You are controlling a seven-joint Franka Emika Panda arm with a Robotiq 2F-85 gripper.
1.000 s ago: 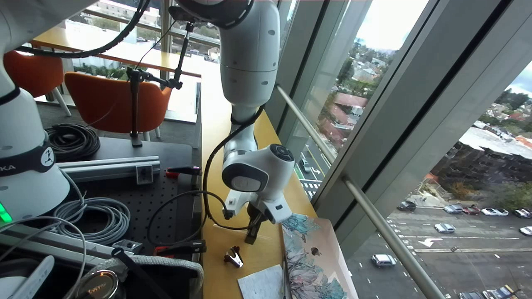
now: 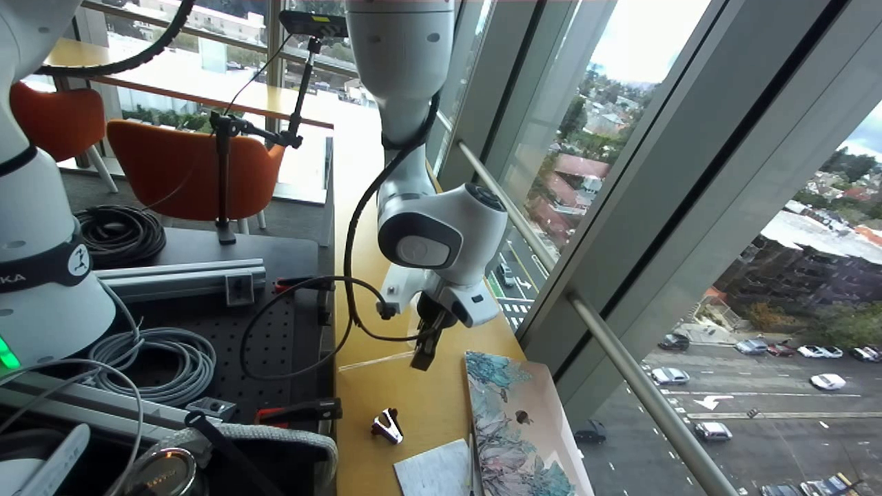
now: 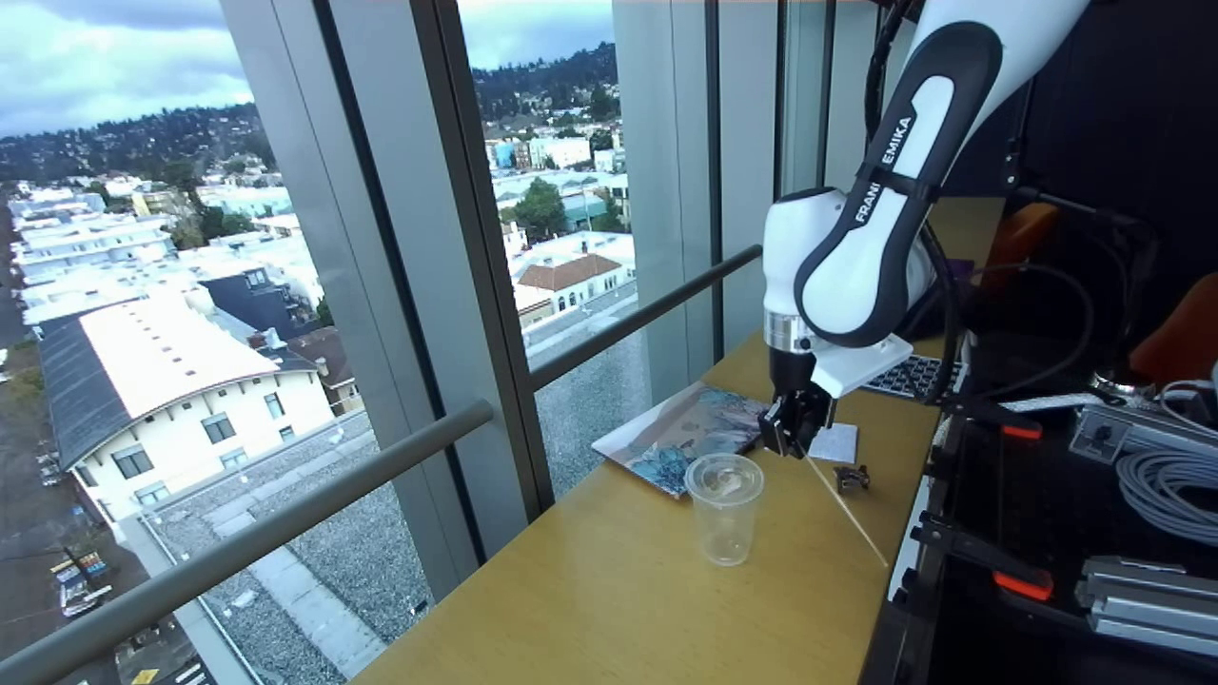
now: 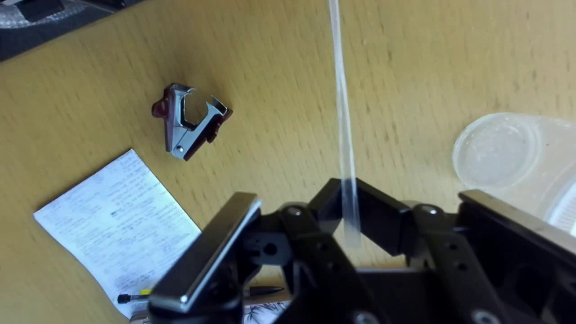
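Note:
A long thin clear straw (image 4: 343, 108) is pinched between the fingertips of my gripper, which is shut on it. From the fingers it sticks out well past them; exterior view 2 shows the straw (image 3: 845, 510) slanting down from the gripper (image 3: 788, 440) toward the table's right side. A clear plastic cup (image 3: 727, 514) stands upright on the table, to the left of the gripper there. At the right of the wrist view the cup (image 4: 497, 150) is partly cut off. In exterior view 1 the gripper (image 2: 426, 351) hangs above the table.
A staple remover (image 4: 191, 121) and a written paper sheet (image 4: 119, 227) lie on the wooden table. A pen (image 4: 264, 290) lies near the sheet. A printed picture-covered object (image 2: 521, 430) sits on the window side. Bare tabletop (image 3: 594, 594) extends in front of the cup.
The arm and gripper have risen and moved slightly back, away from the staple remover. The staple remover, paper and picture-covered object have stayed put.

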